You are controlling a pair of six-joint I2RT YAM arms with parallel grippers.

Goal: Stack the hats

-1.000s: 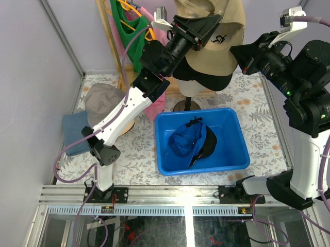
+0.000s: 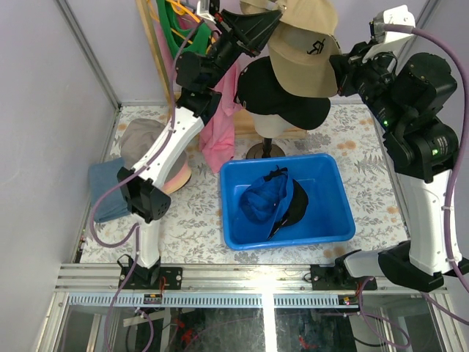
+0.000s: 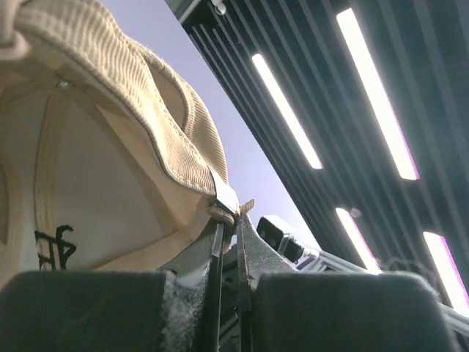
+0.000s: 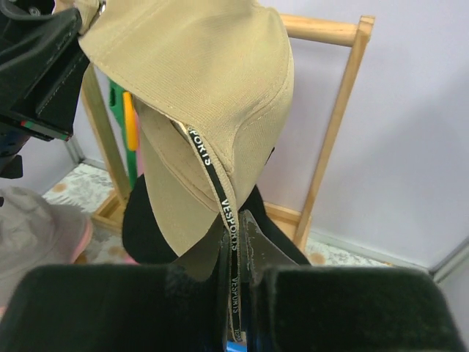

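Note:
A beige cap [image 2: 300,59] is held high above a black cap [image 2: 271,95] on a white head stand [image 2: 267,128]. My left gripper [image 2: 271,18] is shut on the beige cap's edge, seen close in the left wrist view [image 3: 229,220]. My right gripper [image 2: 337,70] is shut on the same cap at its other side; in the right wrist view the cap's printed inner band [image 4: 216,183] runs down between the fingertips.
A blue bin [image 2: 330,198] holding blue and black caps stands in front. More hats [image 2: 143,139] lie at the left beside a blue cloth [image 2: 102,191]. A wooden rack with hangers and clothes stands behind.
Both arms and the beige cap have shifted toward the back. The right gripper's wrist has turned slightly.

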